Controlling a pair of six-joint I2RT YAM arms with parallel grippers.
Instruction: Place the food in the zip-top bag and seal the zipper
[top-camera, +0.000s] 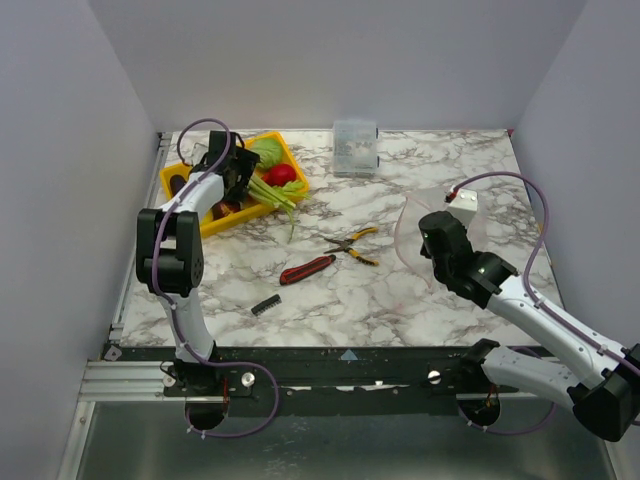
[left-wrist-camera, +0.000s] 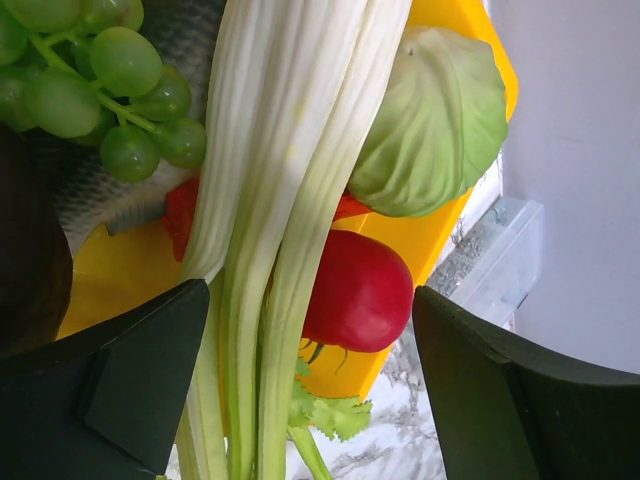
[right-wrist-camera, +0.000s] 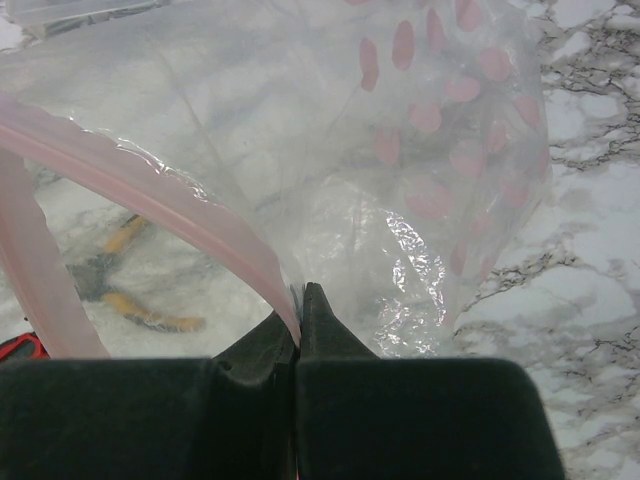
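In the left wrist view, pale green celery stalks (left-wrist-camera: 285, 170) run between the spread fingers of my left gripper, which is open. The fingers show apart from the stalks, a wide gap on the right side. A red tomato (left-wrist-camera: 362, 295), a green cabbage (left-wrist-camera: 435, 130), green grapes (left-wrist-camera: 100, 80) and a dark rounded item (left-wrist-camera: 25, 235) lie in the yellow tray (top-camera: 240, 219). At right, my right gripper is shut on the pink-banded rim of the clear zip top bag (right-wrist-camera: 240, 130). The bag's mouth gapes on the left, and pink dots mark its far part.
Pliers (top-camera: 352, 246), a red-and-black knife (top-camera: 307, 269) and a small black strip (top-camera: 266, 305) lie on the marble table between the arms. A clear plastic box (top-camera: 355, 148) stands at the back. The front centre of the table is clear.
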